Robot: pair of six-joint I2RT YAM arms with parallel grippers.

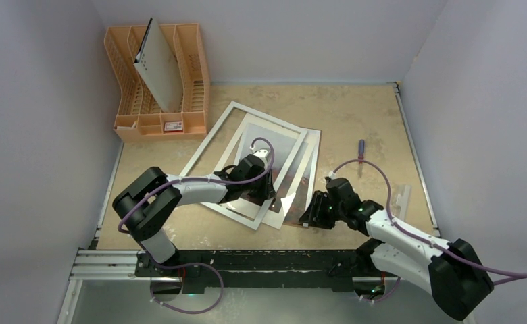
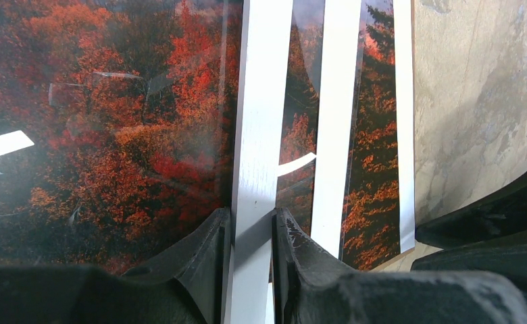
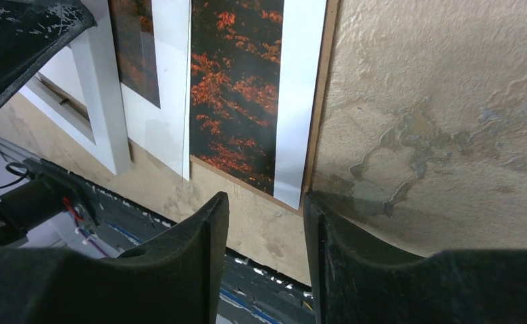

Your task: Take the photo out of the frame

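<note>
The white frame (image 1: 203, 148) lies askew over a cream mat and the photo of red autumn trees (image 2: 112, 169), shown through a glossy sheet. My left gripper straddles the frame's right-hand bar (image 2: 264, 101), a finger against each side, shut on it. Under the frame, towards the right, a thin brown-edged board (image 3: 318, 101) with white side strips carries more of the tree picture. At its near right corner, my right gripper is open, the corner between its fingertips and close to one finger; whether they touch cannot be told.
An orange organiser (image 1: 196, 121) with an upright white folder (image 1: 159, 71) stands at the back left. A blue-handled screwdriver (image 1: 361, 148) and a clear strip (image 1: 402, 201) lie on the right. Bare table (image 1: 355, 108) shows at the back right.
</note>
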